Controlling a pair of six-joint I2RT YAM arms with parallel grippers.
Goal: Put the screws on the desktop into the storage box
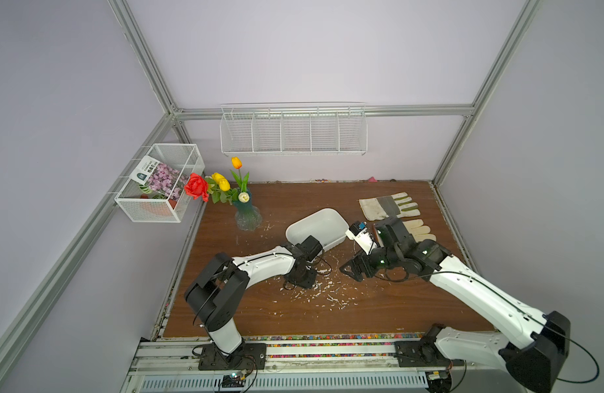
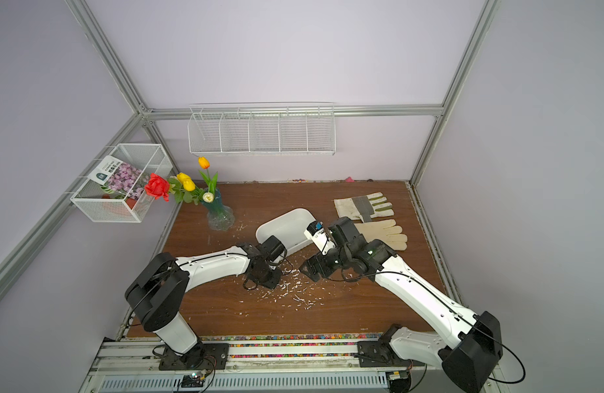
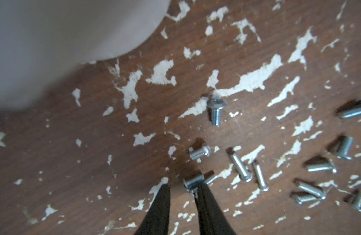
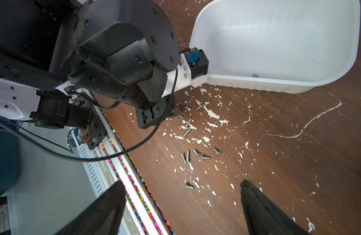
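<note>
Several silver screws (image 3: pixel 214 113) (image 4: pixel 205 157) lie scattered on the brown desktop, mostly right of and beyond my left gripper's fingertips. The left gripper is low over the desk, fingers apart, its tips beside a pair of screws; whether they touch is unclear. The white storage box (image 1: pixel 317 228) (image 4: pixel 270 51) sits behind it, with a small screw (image 4: pixel 255 75) inside. My right gripper hangs open right of the left one, above the desk, with nothing visible between its fingers.
A flower vase (image 1: pixel 248 218) stands at the back left, two work gloves (image 1: pixel 379 208) lie at the back right. A wire basket (image 1: pixel 159 209) hangs on the left side. The desk's front edge is bordered by a rail; white flaked patches mark the surface.
</note>
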